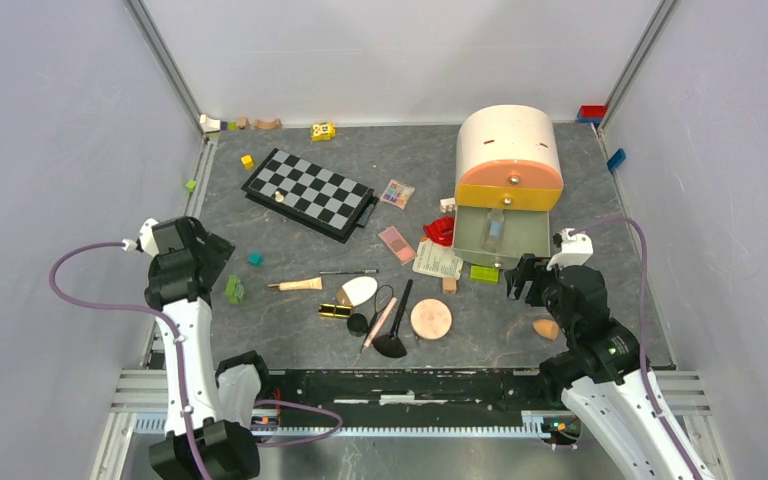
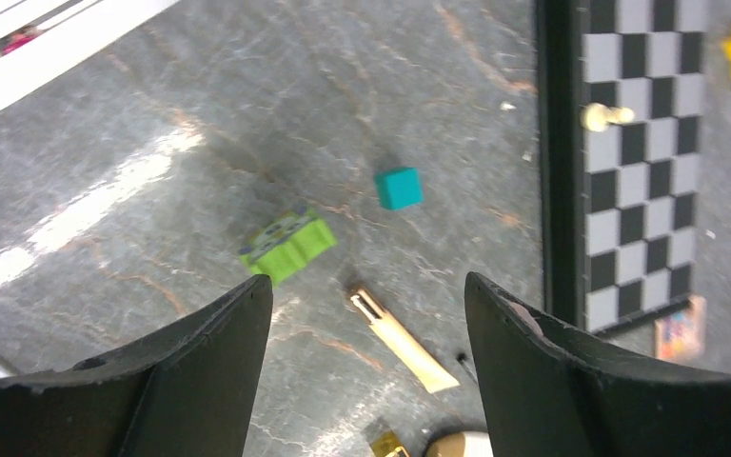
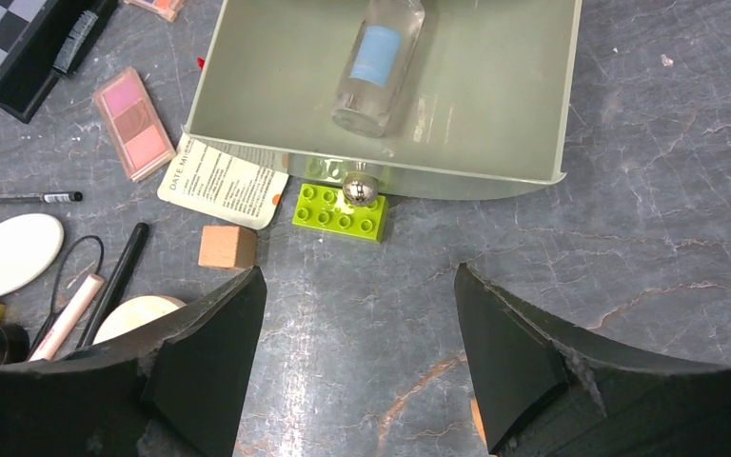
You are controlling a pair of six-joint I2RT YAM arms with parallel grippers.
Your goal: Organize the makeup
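The rounded pink-and-yellow organizer (image 1: 508, 155) has its grey-green drawer (image 3: 476, 114) pulled out, with a clear bottle (image 3: 371, 71) lying inside. Scattered left of it are a pink palette (image 3: 133, 124), a cream tube (image 2: 405, 343), a black fan brush (image 1: 390, 343), a pink brush (image 3: 69, 314), a round pink compact (image 1: 431, 318), a white oval item (image 3: 16, 252) and a black pencil (image 1: 349, 271). My left gripper hangs open and empty at the left edge. My right gripper stands part open, empty, just in front of and right of the drawer.
A chessboard (image 1: 308, 190) lies at the back left. Toy blocks sit around, including a teal cube (image 2: 399, 188) at the left and a green brick (image 3: 338, 211) before the drawer. Bare table (image 3: 647, 248) shows right of the drawer.
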